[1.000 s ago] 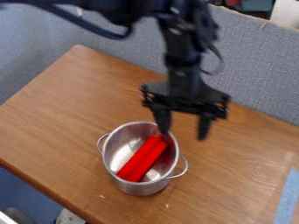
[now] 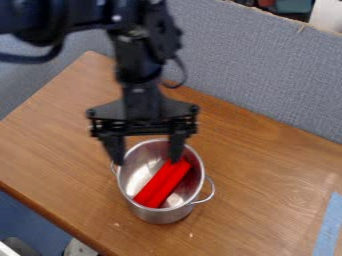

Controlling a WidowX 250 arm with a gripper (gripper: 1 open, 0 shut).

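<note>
My black gripper [image 2: 144, 134] hangs over the upper part of a steel pot [image 2: 134, 175] with two side handles, its two fingers apart on either side and somewhat blurred. Inside the pot a red elongated object [image 2: 162, 186] lies diagonally. Nothing shows held between the fingers.
The wooden table [image 2: 267, 170] is clear around the pot. A grey padded wall [image 2: 254, 80] runs along the back. A light blue strip [image 2: 329, 220] lies at the right, and the table's edge runs along the lower left.
My arm and gripper have moved left, from over the pot's right side to more centred above it. The pot and red object appear unmoved.
</note>
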